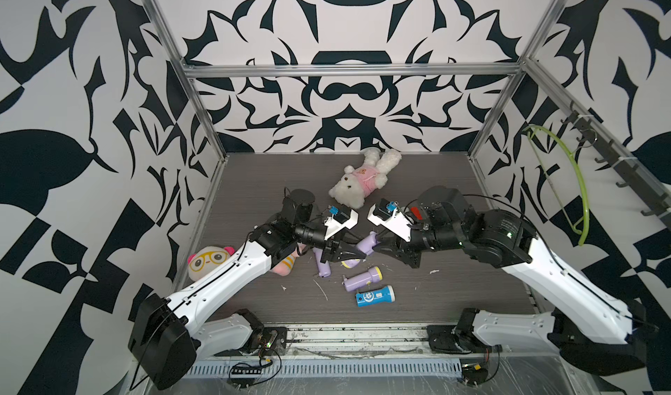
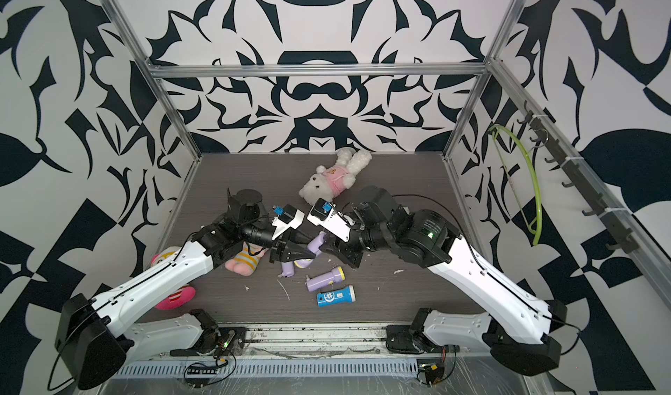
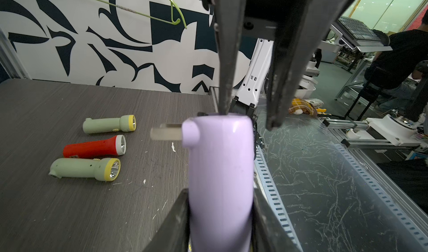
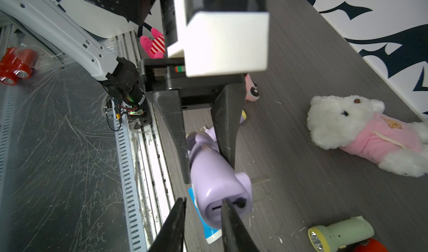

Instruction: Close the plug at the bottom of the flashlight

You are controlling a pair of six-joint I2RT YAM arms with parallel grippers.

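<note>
A lilac flashlight (image 3: 220, 176) is held up with my left gripper (image 1: 358, 254) shut around its body. Its tail end (image 4: 224, 205) faces my right gripper, showing a slot and a dark round hole. The pale plug strip (image 4: 260, 179) sticks out sideways from the rim, beside the opening rather than over it. My right gripper is partly open; one finger (image 4: 232, 223) overlaps the tail end in the right wrist view. From the left wrist view, the right fingers (image 3: 229, 51) hang over the tail, spread apart. Whether they touch it I cannot tell.
Below lie another lilac flashlight (image 1: 362, 279) and a blue one (image 1: 375, 295). Green flashlights (image 3: 109, 124) and a red one (image 3: 94, 148) lie elsewhere on the table. A white plush bear (image 1: 363, 180) is at the back. The right front of the table is mostly clear.
</note>
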